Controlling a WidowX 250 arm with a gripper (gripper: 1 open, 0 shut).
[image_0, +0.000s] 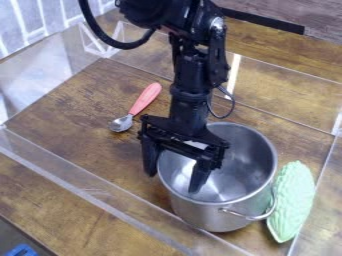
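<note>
A steel pot (238, 210) stands on the wooden table at the lower right of the camera view. My black gripper (174, 172) is at the pot's left rim, one finger down inside the pot and the other outside it; whether it is closed on the wall I cannot tell. Right of the pot lies a pale green ribbed pad (293, 200), close against it. A spoon (143, 103) with a pink handle lies behind and left of my gripper.
The wooden table (67, 150) is clear on the left. Transparent barriers or strips run along its edges. A blue object (19, 249) shows at the bottom-left corner.
</note>
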